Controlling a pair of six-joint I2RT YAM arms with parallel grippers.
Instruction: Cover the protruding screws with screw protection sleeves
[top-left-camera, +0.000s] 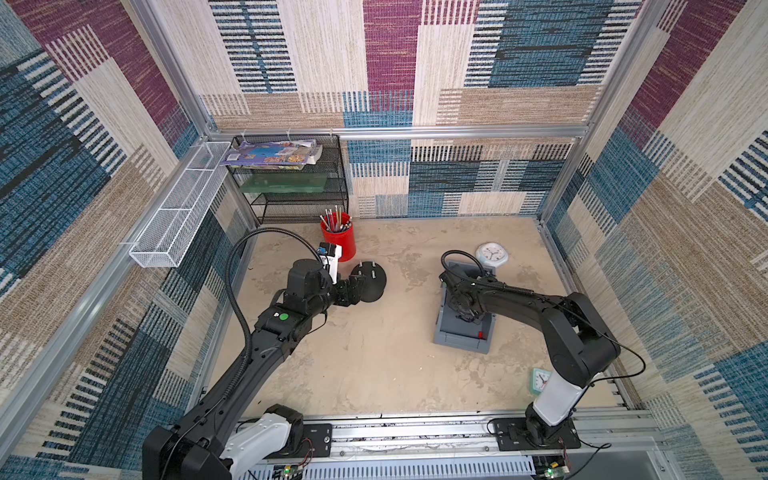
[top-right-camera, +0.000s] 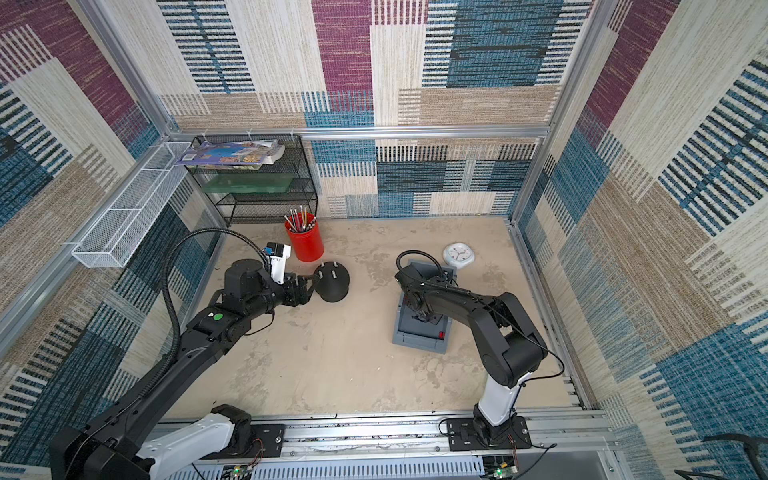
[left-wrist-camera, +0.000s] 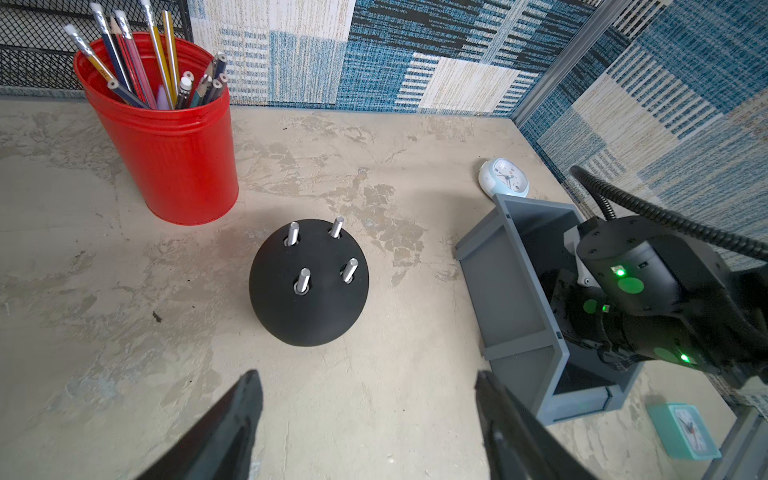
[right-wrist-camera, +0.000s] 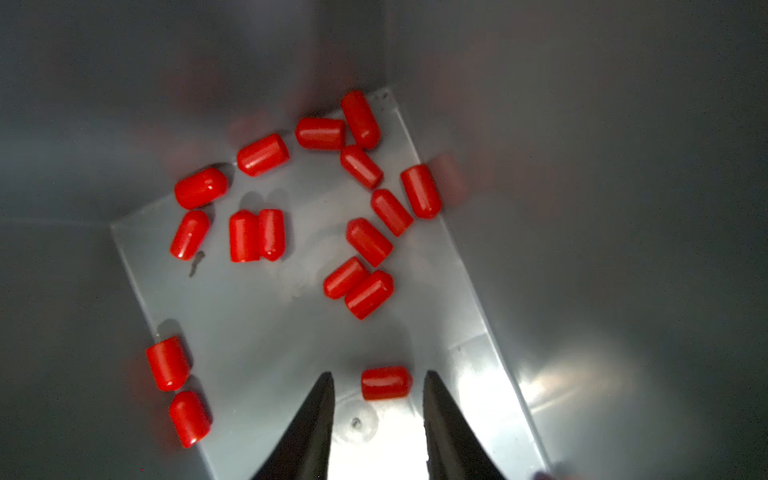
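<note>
In the left wrist view, several bare metal screws (left-wrist-camera: 302, 281) stick up from a black dome (left-wrist-camera: 308, 320), none with a red cap. My left gripper is open and empty, its fingers pointing toward the dome from the near side. My right gripper reaches down into a grey bin (left-wrist-camera: 512, 296), its fingers part open. Between its fingertips in the right wrist view appears one red sleeve (right-wrist-camera: 385, 383) lying on its side, with gaps to both fingers. Several more red sleeves (right-wrist-camera: 369, 294) are scattered over the bin floor.
High bin walls (right-wrist-camera: 624, 200) surround the right gripper closely. A red pencil cup (left-wrist-camera: 164, 152) stands behind and left of the dome. A white clock (top-left-camera: 492, 254) sits behind the bin, and a green clock (top-left-camera: 541, 380) lies front right. Table between dome and bin is clear.
</note>
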